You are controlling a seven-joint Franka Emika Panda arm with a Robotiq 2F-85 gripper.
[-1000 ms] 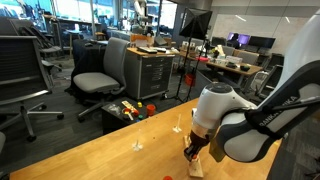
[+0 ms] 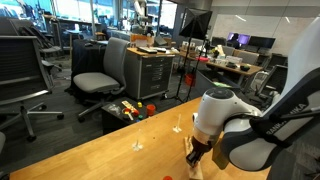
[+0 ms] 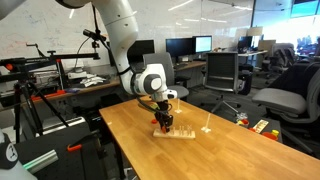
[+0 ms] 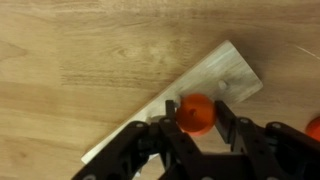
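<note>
An orange-red ball (image 4: pixel 195 115) sits between the fingers of my gripper, which is shut on it in the wrist view. Directly below, a pale wooden board (image 4: pixel 222 76) lies diagonally on the table; the ball hides part of it. Whether the ball touches the board, I cannot tell. From the second exterior view, the gripper (image 3: pixel 163 127) is low over the left part of the board (image 3: pixel 184 134). In the first exterior view the gripper (image 2: pixel 191 156) points down at the table's near right, and the arm covers part of the board.
Another red object (image 4: pixel 314 127) shows at the right edge of the wrist view. Small tools and colored items (image 2: pixel 130 110) lie on a separate dark stand beyond the table's far edge, beside a red cup (image 2: pixel 151 109). Much of the wooden table (image 3: pixel 220 155) is bare.
The arm has come down, and my gripper sits lower over the board than before. Its grip looks unchanged, and the things on the table stay put.
</note>
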